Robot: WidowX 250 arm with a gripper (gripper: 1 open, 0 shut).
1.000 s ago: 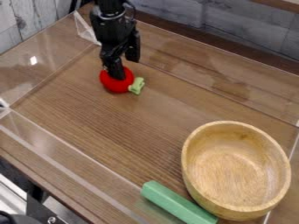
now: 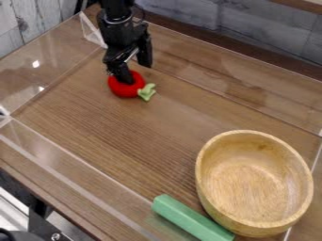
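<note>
A dark robot gripper [image 2: 130, 71] reaches down from the top of the view over a red round object with a green top [image 2: 124, 86], which sits on the wooden table [image 2: 113, 155] left of centre. The fingertips are at the red object's upper part; whether they are closed on it I cannot tell.
A tan round bowl [image 2: 253, 180] stands at the lower right, with a green block [image 2: 189, 215] below and left of it. The table's middle and right back are clear. A wall borders the top left.
The gripper and red object have shifted very slightly.
</note>
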